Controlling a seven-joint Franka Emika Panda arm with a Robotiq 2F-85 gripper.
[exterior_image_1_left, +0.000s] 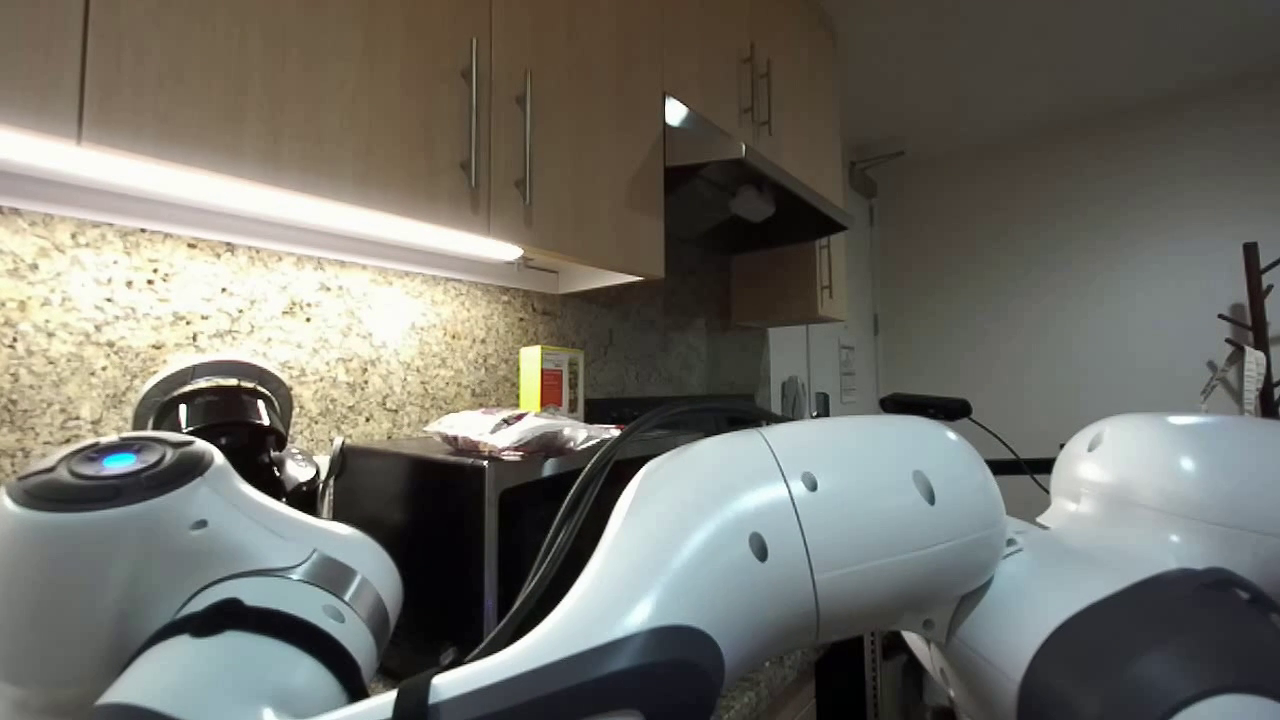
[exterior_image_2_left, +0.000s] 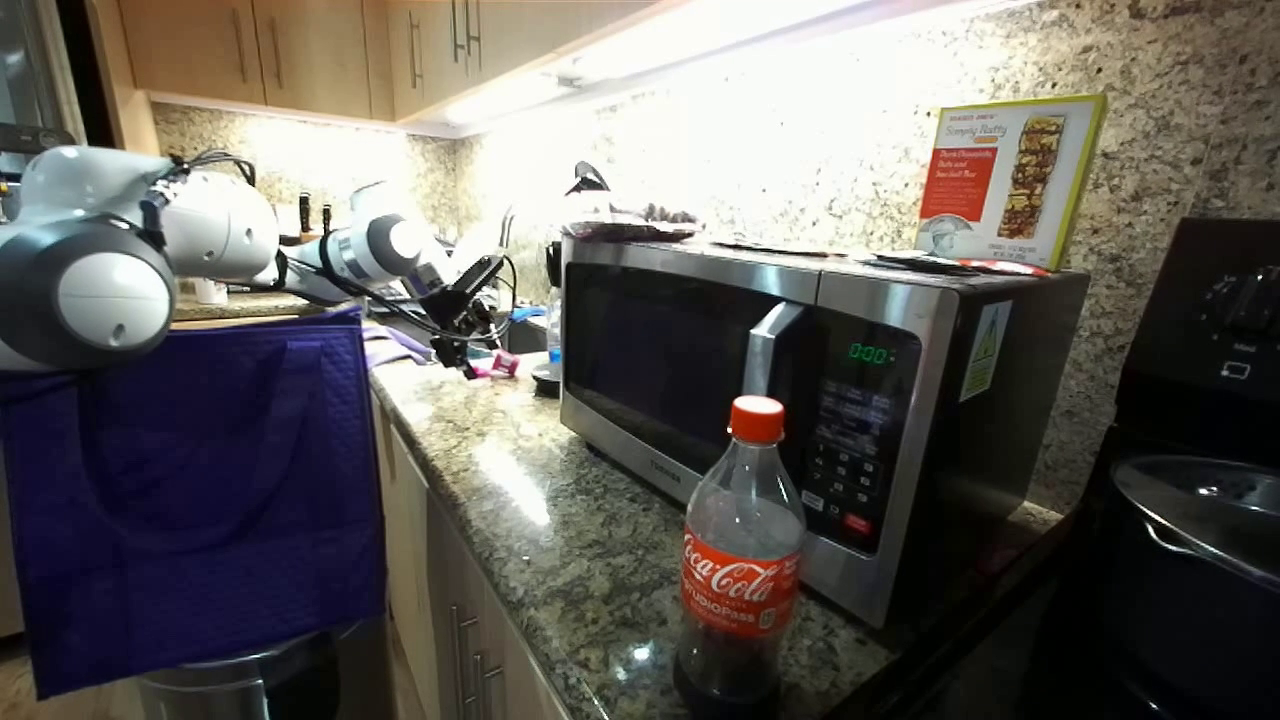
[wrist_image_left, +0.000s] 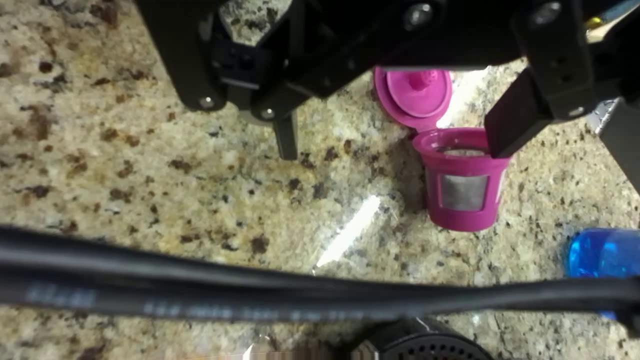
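Note:
A magenta coffee filter cup (wrist_image_left: 462, 207) with mesh windows is on the granite counter in the wrist view, its attached lid (wrist_image_left: 417, 93) flipped open. My gripper stands open above the counter, its fingers wide apart. The right finger (wrist_image_left: 516, 117) overlaps the cup's rim in this view; whether it touches cannot be told. Clear counter shows between the left finger and the cup. From exterior view 2, the gripper (exterior_image_2_left: 465, 360) appears low over the far counter beside the small pink cup (exterior_image_2_left: 504, 364). Exterior view 1 shows only the arm, which hides the gripper.
A blue bottle (wrist_image_left: 603, 253) lies at the right of the wrist view, and black cables (wrist_image_left: 240, 279) cross below. A microwave (exterior_image_2_left: 684, 348) and a Coca-Cola bottle (exterior_image_2_left: 741, 564) stand on the near counter. A purple bag (exterior_image_2_left: 204, 504) hangs below the arm.

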